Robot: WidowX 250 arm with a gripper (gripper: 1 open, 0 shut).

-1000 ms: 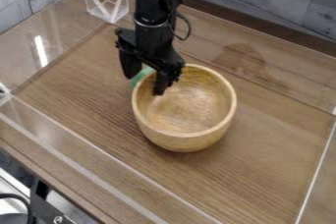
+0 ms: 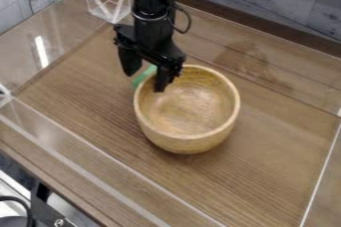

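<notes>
The black arm hangs from the top centre, its gripper (image 2: 150, 64) open, low over a small green object (image 2: 142, 79) at the rear left edge of a yellow bowl (image 2: 188, 132). The two black fingers point down, the right one over the bowl's rim, the left one outside it. Part of the green object is hidden behind the gripper.
The wooden table (image 2: 74, 102) is mostly clear around the bowl. A clear plastic container (image 2: 110, 0) stands at the back left. Black cables lie at the lower left, beyond the table's edge.
The arm and gripper have risen slightly from where they were a second ago. The bowl and the green object look unmoved.
</notes>
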